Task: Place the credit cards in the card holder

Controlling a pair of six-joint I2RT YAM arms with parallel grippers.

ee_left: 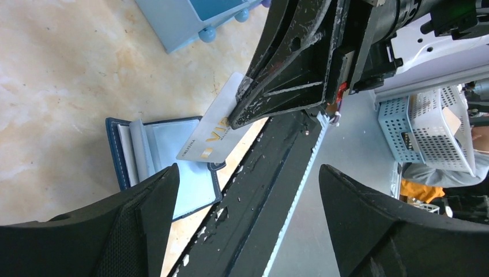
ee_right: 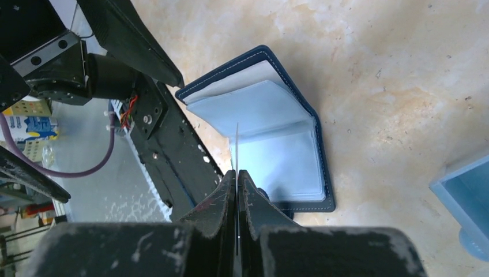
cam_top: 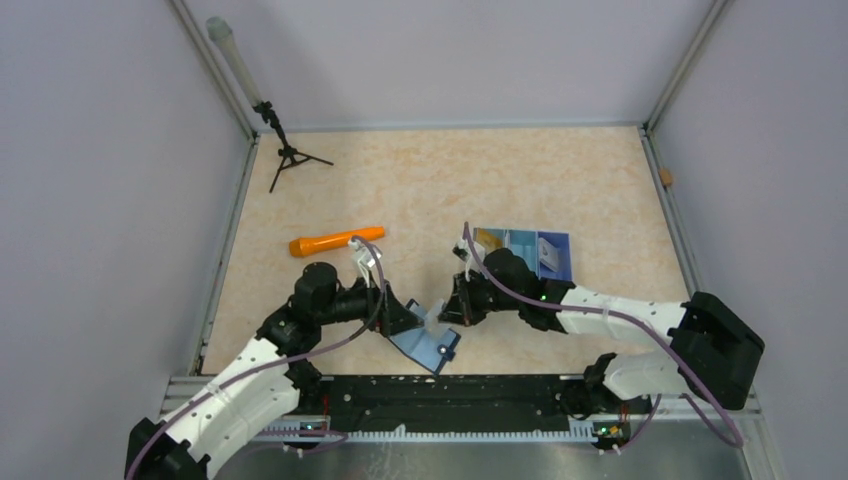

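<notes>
A pale card with gold lettering is pinched in my right gripper; the right wrist view shows the card edge-on as a thin line. Below it on the table lies the blue card holder [ee_right: 279, 167], spread open with its light-blue pocket flap [ee_left: 140, 145] standing up. The card hangs over the holder; whether it touches the flap I cannot tell. My left gripper is open at the holder's left side, its fingers [ee_left: 147, 213] wide apart and nothing between them.
A blue and purple compartment box [cam_top: 555, 262] stands behind the right gripper with more cards inside. An orange microphone-shaped object [cam_top: 336, 241] lies behind the left arm, and a black tripod [cam_top: 287, 155] stands at the back left. The table's back middle is bare.
</notes>
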